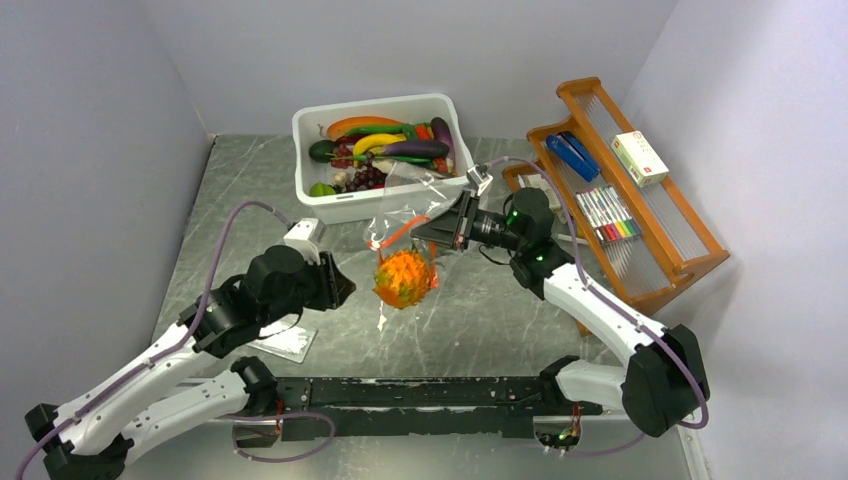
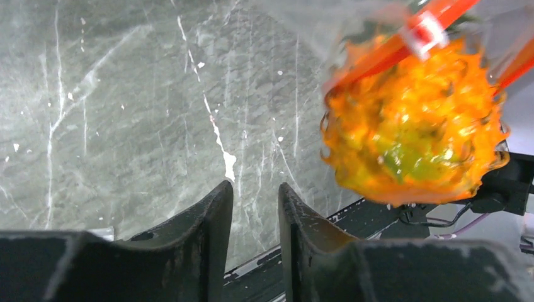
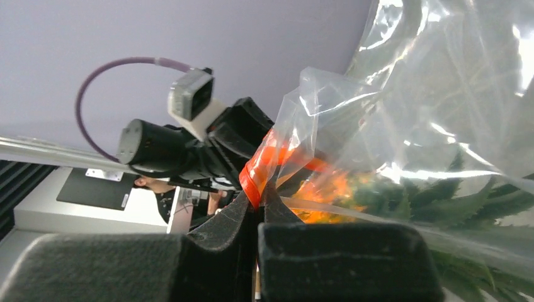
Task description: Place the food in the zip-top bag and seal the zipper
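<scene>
A clear zip top bag (image 1: 405, 215) with an orange zipper strip hangs from my right gripper (image 1: 447, 232), which is shut on its top edge; in the right wrist view the zipper (image 3: 255, 176) runs into the fingertips. An orange, spiky fruit (image 1: 402, 278) with some green is in the bag's open mouth, sticking out past the zipper. My left gripper is left of the bag, fingertips a small gap apart with nothing between them, the fruit to its upper right in the left wrist view.
A white bin (image 1: 330, 208) of produce stands at the back. A wooden rack (image 1: 655, 250) with markers and boxes is on the right. A flat pale packet (image 1: 285, 345) lies partly under the left arm. The counter (image 1: 470, 330) is clear in front.
</scene>
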